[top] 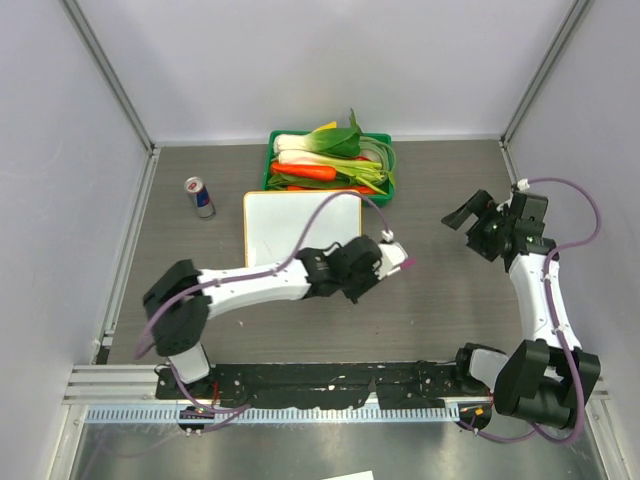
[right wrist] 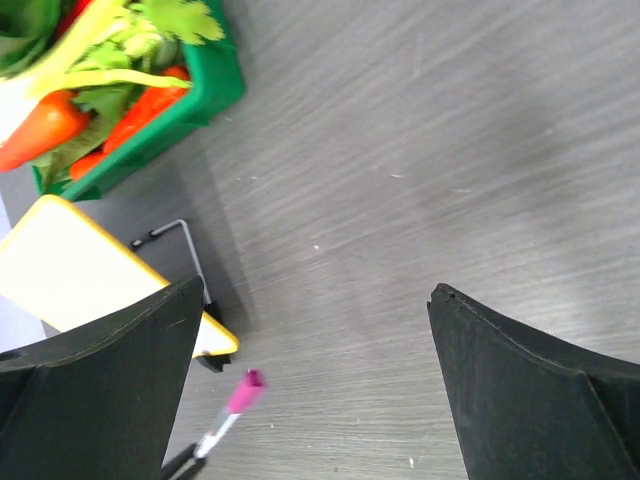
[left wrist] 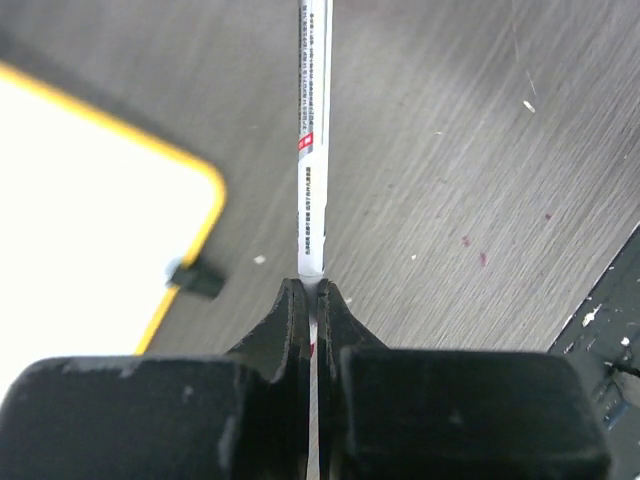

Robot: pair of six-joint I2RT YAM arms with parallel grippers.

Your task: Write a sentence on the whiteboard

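Observation:
A white marker [left wrist: 312, 190] with dark print runs straight out from my left gripper, which is shut on it. Its magenta end [top: 407, 264] pokes out to the right of the left hand in the top view, and this end also shows at the lower left in the right wrist view. The blank whiteboard [top: 295, 232], edged in orange-yellow, lies left of centre; the left arm passes over its lower side and hides part of it. At the right, my right gripper is open with only bare table between its fingers.
A green basket [top: 389, 188] of vegetables stands just behind the whiteboard. The can [top: 200, 198] is to the left. Between basket and right arm, the table [top: 430, 180] is clear. Grey walls close in the sides and back.

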